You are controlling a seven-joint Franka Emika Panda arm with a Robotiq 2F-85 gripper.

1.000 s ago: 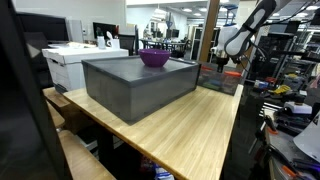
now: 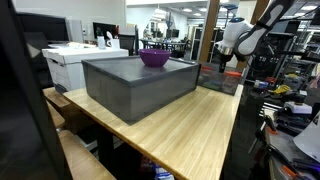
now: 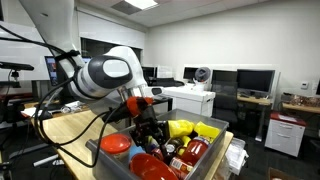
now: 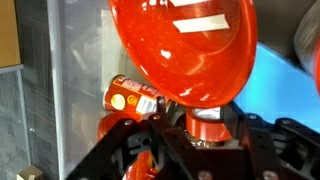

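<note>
In the wrist view, my gripper is shut with something red between its fingers. Whether that is the rim of the large red-orange dish (image 4: 180, 45) or the red can-like item (image 4: 208, 126) just below it cannot be told. The dish fills much of the upper view and hides things behind it. An orange can (image 4: 130, 95) lies to the left. From the second exterior view, the gripper (image 3: 152, 138) points down into a grey bin (image 3: 214, 149), above its crowded red contents; its fingertips are hard to make out there.
Yellow items (image 3: 180, 128) and a red lidded container (image 3: 193, 150) crowd the bin. A purple bowl (image 2: 155, 58) sits on a dark grey box (image 2: 140, 92) on the wooden table (image 2: 185, 135). The table's front part is clear.
The distant white arm has shifted slightly, with more of its upper part showing at the right. The grey box and purple bowl have not moved.
</note>
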